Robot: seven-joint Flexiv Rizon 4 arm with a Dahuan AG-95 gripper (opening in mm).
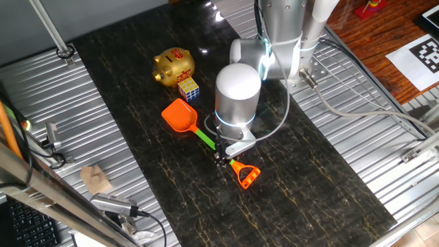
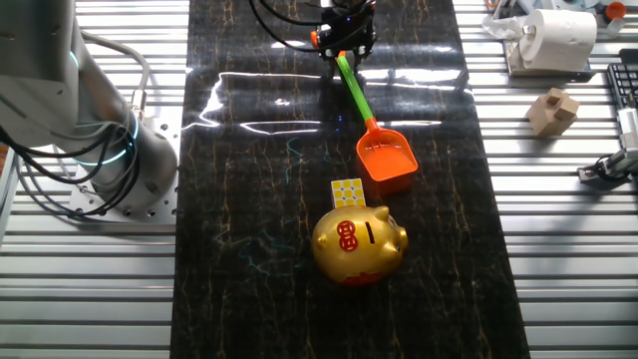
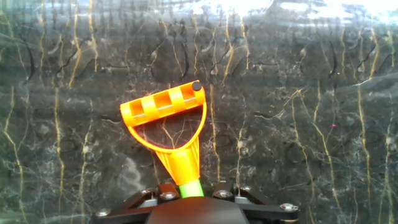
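Observation:
A toy shovel lies on the black marbled mat, with an orange scoop point(image 1: 180, 115), a green shaft point(image 1: 204, 138) and an orange D-shaped handle point(image 1: 247, 175). My gripper point(image 1: 221, 158) is low over the shaft, close to the handle. Seen from the wrist, the handle point(image 3: 181, 163) extends ahead of the gripper, and a short piece of green shaft point(image 3: 191, 188) shows between the parted fingers. The fingers look open around the shaft; their lowest ends are hidden. In exterior view 2 the scoop point(image 2: 386, 157) faces the camera.
A gold piggy bank point(image 1: 173, 66) and a small puzzle cube point(image 1: 188, 88) stand near the scoop. Off the mat, wooden blocks point(image 2: 552, 112) sit on the slatted metal table point(image 2: 558, 239). The mat's front right area is clear.

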